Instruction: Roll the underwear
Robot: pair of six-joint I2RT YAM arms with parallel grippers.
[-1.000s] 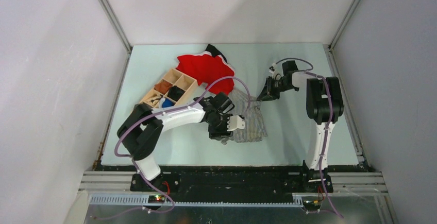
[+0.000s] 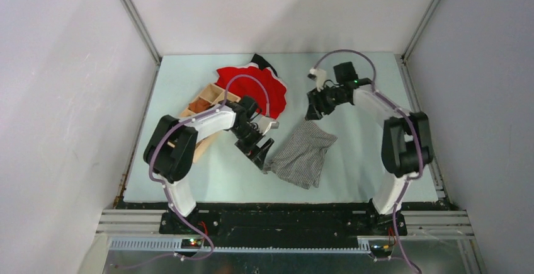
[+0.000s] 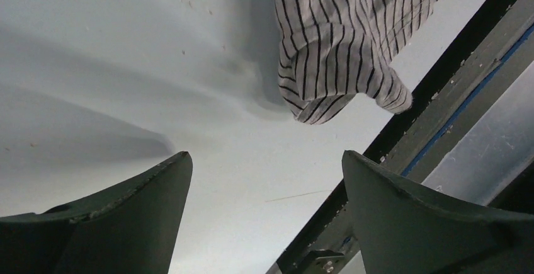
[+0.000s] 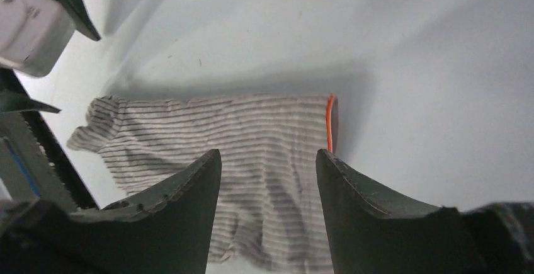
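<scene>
Grey striped underwear (image 2: 300, 157) lies flat on the table, centre-front, with a crumpled lower-left corner that shows close up in the left wrist view (image 3: 334, 60). My left gripper (image 2: 255, 154) is open just beside that corner, nothing between its fingers. My right gripper (image 2: 315, 110) stands open at the cloth's upper corner; the right wrist view shows the fabric (image 4: 264, 135) beneath it, with an orange edge on one side.
A red cloth with black (image 2: 258, 85) lies at the back left, next to a wooden compartment box (image 2: 208, 93), partly under the left arm. The table (image 2: 359, 167) is clear to the right. Its front edge is near the cloth.
My right gripper has moved up, and the underwear has turned and shifted on the table.
</scene>
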